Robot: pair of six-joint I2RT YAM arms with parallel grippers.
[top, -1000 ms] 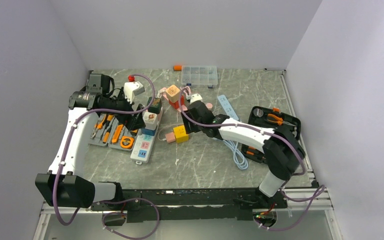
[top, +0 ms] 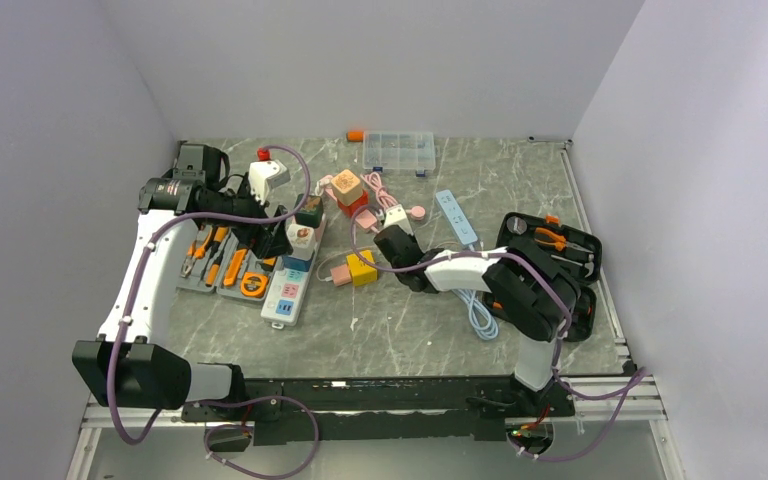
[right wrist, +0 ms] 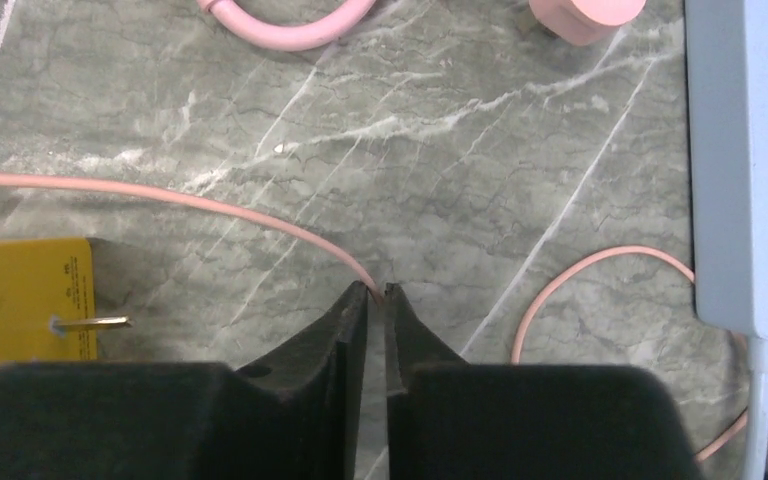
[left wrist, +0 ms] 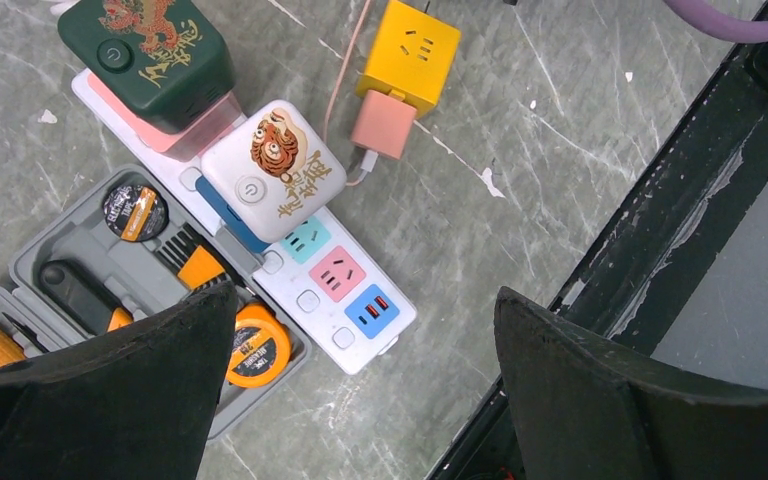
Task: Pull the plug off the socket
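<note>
A pink plug (left wrist: 384,125) is joined to the yellow cube socket (left wrist: 410,52), a white-ended cable leaving its other end. In the right wrist view a bare metal prong (right wrist: 98,323) sticks out of the yellow cube (right wrist: 22,300). Just right of that cube, my right gripper has its fingers a narrow gap apart. A thin pink cable (right wrist: 260,218) runs to its fingertips; whether it is gripped does not show clearly. My left gripper is wide open and empty above the white power strip (left wrist: 355,345).
Green and white box-shaped plugs (left wrist: 270,165) stand on the white strip, beside a grey tool case (left wrist: 60,235). A blue power strip (right wrist: 725,200) lies right, near a black tool case (top: 560,235). The front middle of the table is clear.
My right gripper has shifted to the right, away from the yellow cube, with its arm folding in. The left arm stays where it was.
</note>
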